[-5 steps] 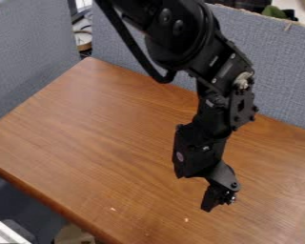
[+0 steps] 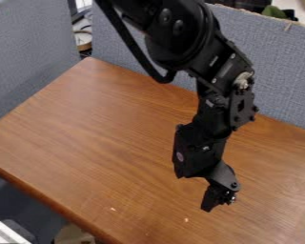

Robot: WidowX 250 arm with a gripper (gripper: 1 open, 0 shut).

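My black arm comes down from the top of the camera view, and its gripper (image 2: 219, 195) hangs low over the right part of a bare wooden table (image 2: 98, 138). The gripper is open; I see no object at its fingertips, though the space between them is seen at an angle and partly hidden.
Grey padded walls (image 2: 28, 76) bound the table at the left and the back (image 2: 277, 67). The left and middle of the tabletop are clear. Beyond the front-left edge lie a dark gap and a white item (image 2: 3, 233).
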